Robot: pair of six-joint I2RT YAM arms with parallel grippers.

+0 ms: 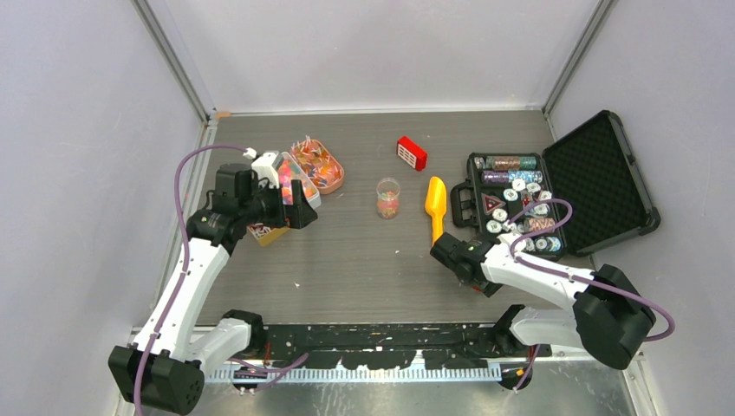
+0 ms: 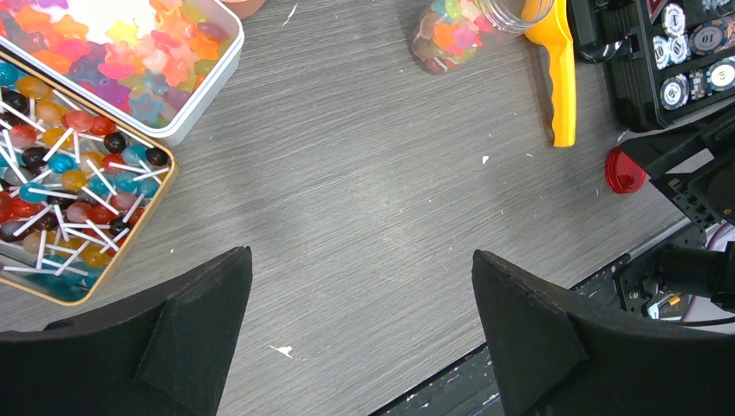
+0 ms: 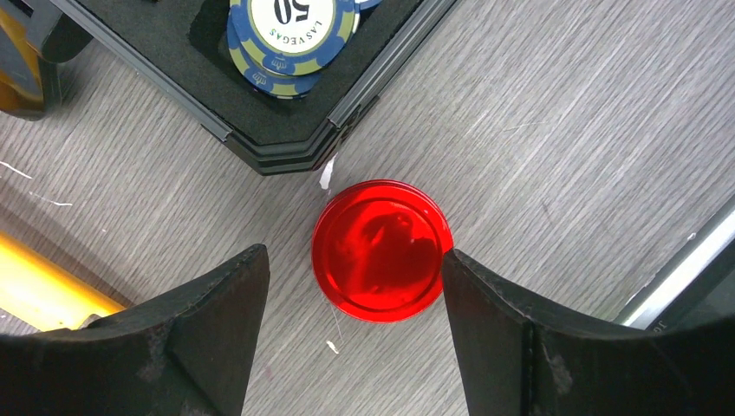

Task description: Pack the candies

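Note:
A round red lid [image 3: 381,251] lies flat on the table, between and just beyond the fingers of my open right gripper in the right wrist view. A clear jar [image 1: 387,198] holding some star candies stands without a lid mid-table. My left gripper [image 1: 301,204] hangs open and empty on the left, by the candy boxes. Star candies fill a white box [image 2: 195,111]; lollipops fill a yellow-rimmed box [image 2: 152,206]; an orange tray [image 1: 337,184] holds wrapped candies. Right of the jar lies a yellow scoop [image 1: 436,209].
An open black case [image 1: 478,159] of poker chips stands at the right, its corner close to the red lid. A small red block [image 1: 412,153] lies at the back. The table's front middle is clear apart from small white scraps.

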